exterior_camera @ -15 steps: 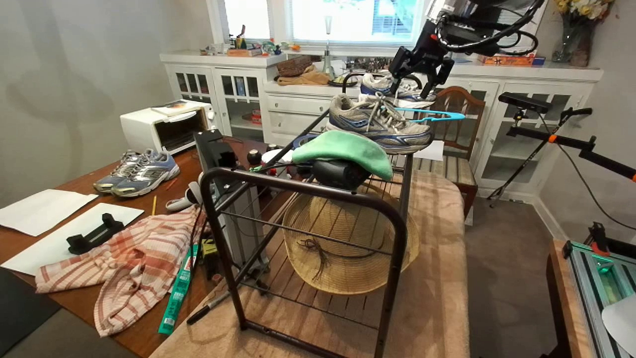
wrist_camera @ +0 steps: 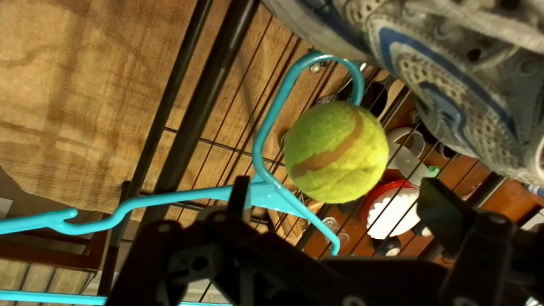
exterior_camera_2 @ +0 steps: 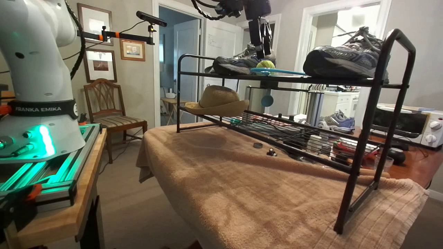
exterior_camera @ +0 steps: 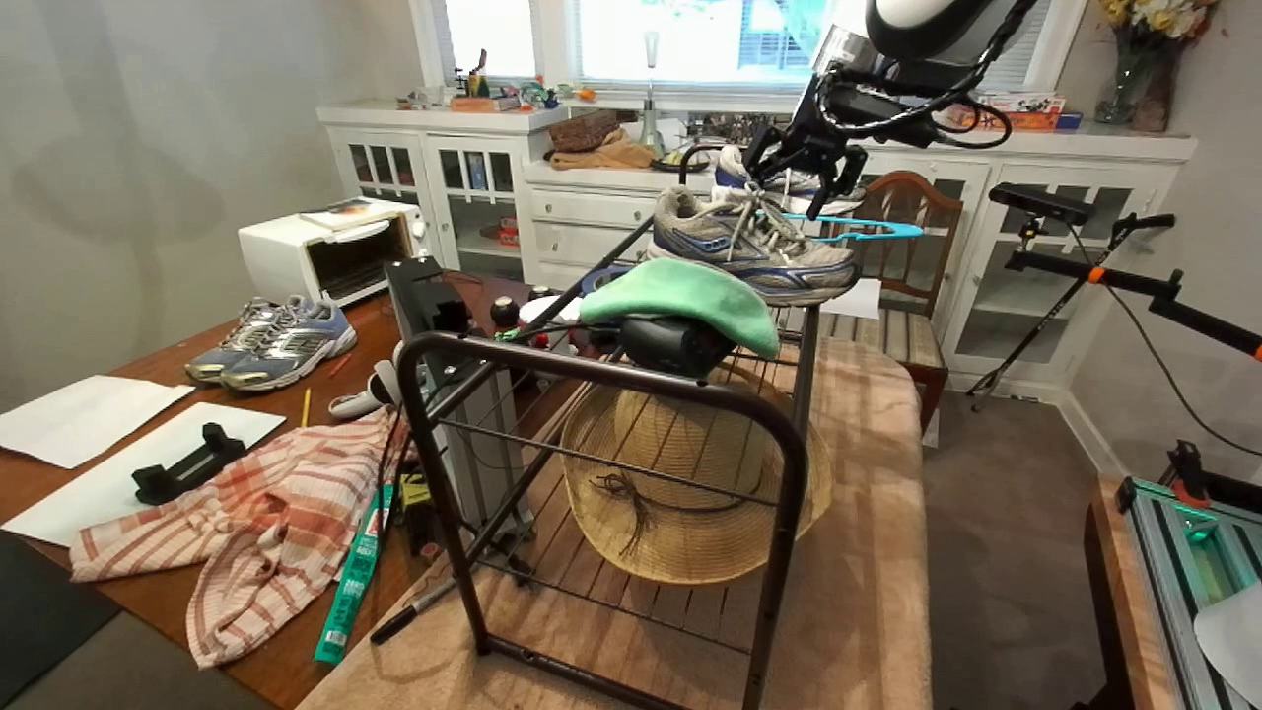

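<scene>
My gripper is open, its dark fingers spread wide with nothing held between them. Ahead of the fingertips in the wrist view sits a yellow-green tennis ball [wrist_camera: 336, 153], with the hook of a turquoise hanger [wrist_camera: 275, 194] curving around one side. Exterior view 2 puts the ball [exterior_camera_2: 265, 64] on the rack's top shelf, close under the gripper [exterior_camera_2: 264, 50]. From exterior view 1 the gripper [exterior_camera: 799, 189] appears behind the near shoe [exterior_camera: 757, 248], which hides the ball; part of the hanger [exterior_camera: 881, 229] sticks out to the right.
Grey running shoes stand on the top shelf on both sides of the ball; one shoe [wrist_camera: 433, 76] lies close by it. A green cap [exterior_camera: 680, 296] rests at the rack's near end. On the lower shelf is a straw hat [exterior_camera_2: 218, 99]. Black rails [exterior_camera_2: 286, 77] edge the shelf.
My gripper has shifted left and slightly lower in exterior view 1, and its angle has turned. The shoes, hanger and cap have not visibly moved.
</scene>
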